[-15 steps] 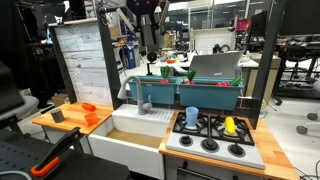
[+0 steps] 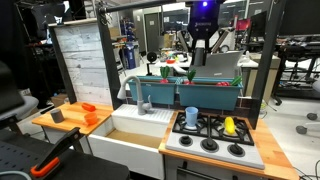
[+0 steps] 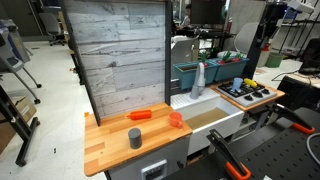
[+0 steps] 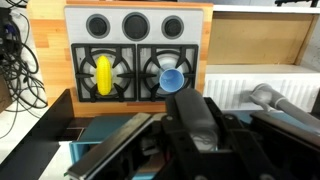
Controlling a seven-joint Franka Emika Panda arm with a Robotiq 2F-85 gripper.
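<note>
My gripper (image 2: 201, 44) hangs high above the back of the counter in exterior view 1, at the shelf of blue-green bins. It is shut on a grey object (image 4: 197, 122), roughly cylindrical, whose end shows between the dark fingers in the wrist view. What exactly it is cannot be told. A blue cup (image 2: 191, 116) stands on the left part of the stove (image 2: 211, 136). To its right on the stove sits a yellow object (image 2: 230, 126). From the wrist view, both the cup and the yellow object lie apart from the gripper.
The white sink (image 2: 137, 136) with its faucet (image 2: 142, 92) is left of the stove. Orange items (image 3: 176, 119) and a grey cup (image 3: 134, 138) stand on the wooden counter (image 3: 109, 151). The blue-green bins (image 2: 211, 95) hold red and green things behind the stove.
My gripper has moved to the right in exterior view 1, still carrying the grey object, from over the sink side toward above the stove. The things on the counter have stayed put.
</note>
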